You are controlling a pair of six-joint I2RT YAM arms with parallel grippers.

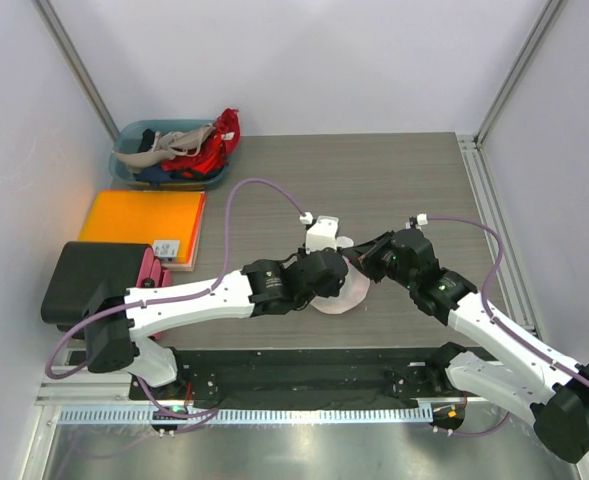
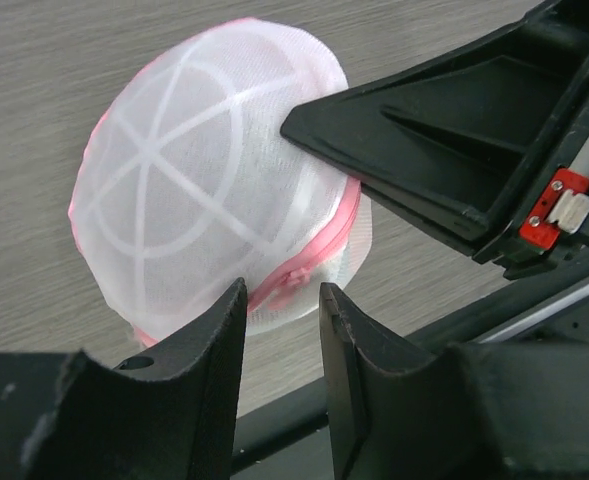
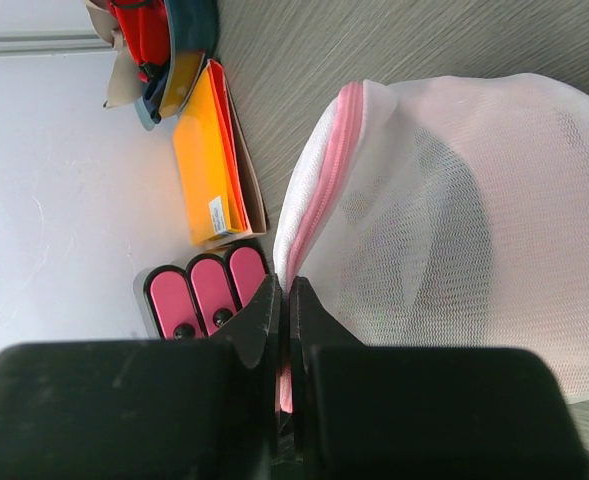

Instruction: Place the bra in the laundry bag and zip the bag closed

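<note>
The white mesh laundry bag with a pink zipper band lies on the table, largely hidden by the arms in the top view. My right gripper is shut on the bag's zipper edge. My left gripper stands open over the lower part of the pink zipper, near a small pink piece that looks like the puller. The bra is not distinguishable; whether it is inside the bag cannot be told.
A teal basket of fabric items stands at back left, above orange folders. A black case with pink parts sits at the left. The back middle and right of the table are clear.
</note>
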